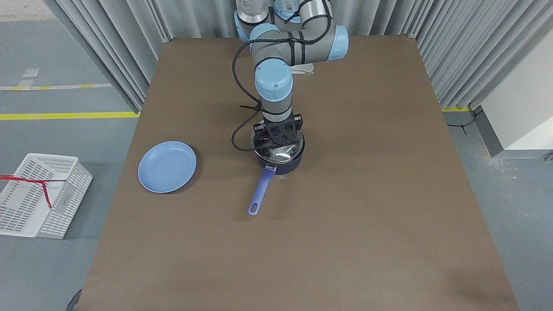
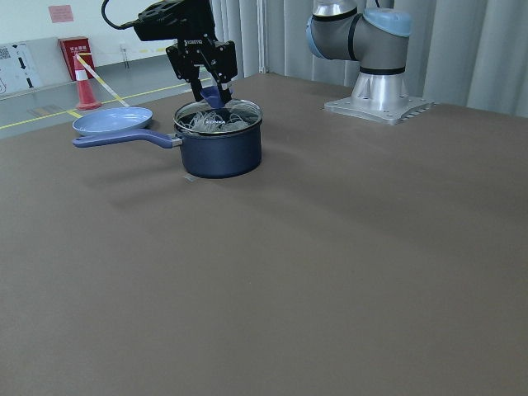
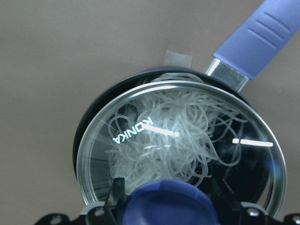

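A navy saucepan point(image 2: 220, 155) with a blue handle point(image 1: 261, 191) stands on the brown table, holding translucent noodles seen through its glass lid point(image 3: 140, 98). In the wrist view the lid sits slightly off-centre, leaving the pan's far rim showing. My gripper is over the pan, shut on the lid's blue knob point(image 3: 171, 211), one finger either side of it. In the left view the knob point(image 2: 211, 96) shows between the fingertips.
A blue plate point(image 1: 166, 166) lies left of the pan. A white basket point(image 1: 67, 207) is on the floor beyond the table's left edge. The table is clear to the right and front point(image 1: 363, 223).
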